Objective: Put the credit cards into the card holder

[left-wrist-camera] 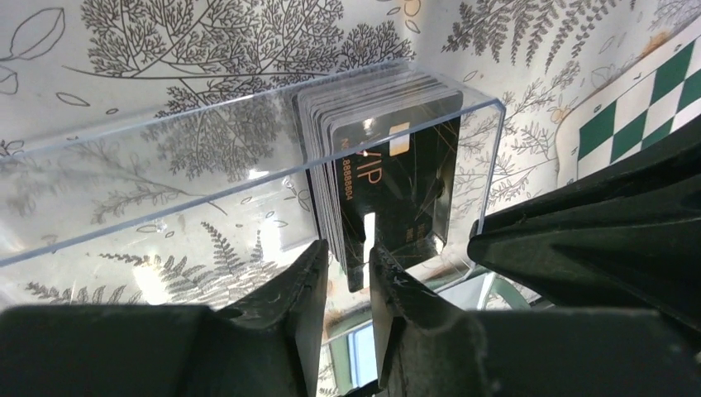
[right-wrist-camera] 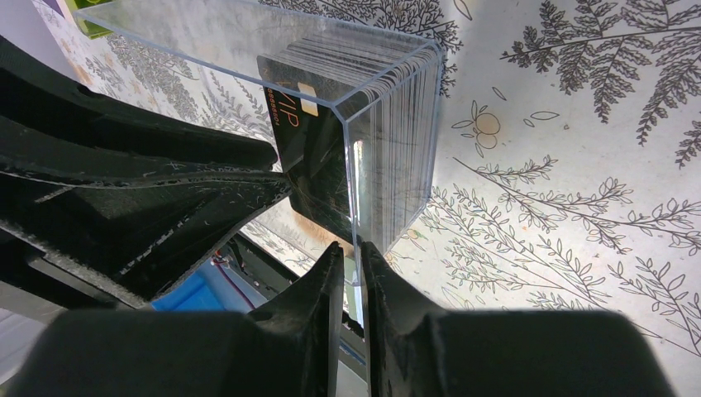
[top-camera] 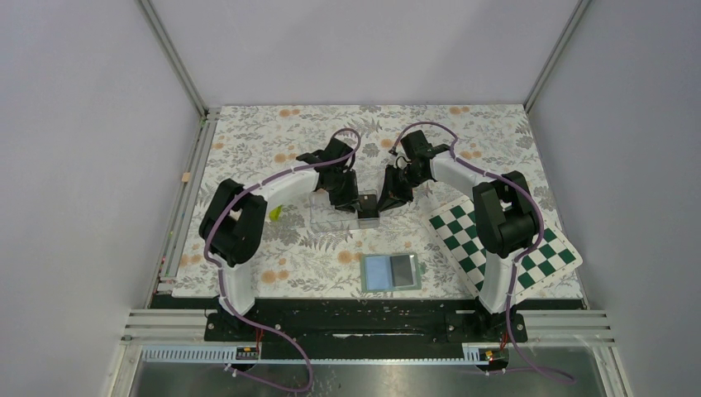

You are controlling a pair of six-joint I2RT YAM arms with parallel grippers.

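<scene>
The cards, with a black VIP card (left-wrist-camera: 401,186) in front, stand upright as a stack at one end of the clear box (top-camera: 333,225). In the left wrist view, my left gripper is slightly open, its tips close to the VIP card's lower edge. At the box's end, my right gripper is shut on the clear wall. The VIP card (right-wrist-camera: 312,149) also shows in the right wrist view, partly hidden by the left gripper's fingers (right-wrist-camera: 248,198). A card holder (top-camera: 391,273) lies open near the table's front edge, one half light blue and the other grey.
At the right, a green-and-white checkered board (top-camera: 504,244) lies at an angle. A small lime-green object (top-camera: 274,213) sits left of the box, near the left arm. Patterned table around the card holder is free.
</scene>
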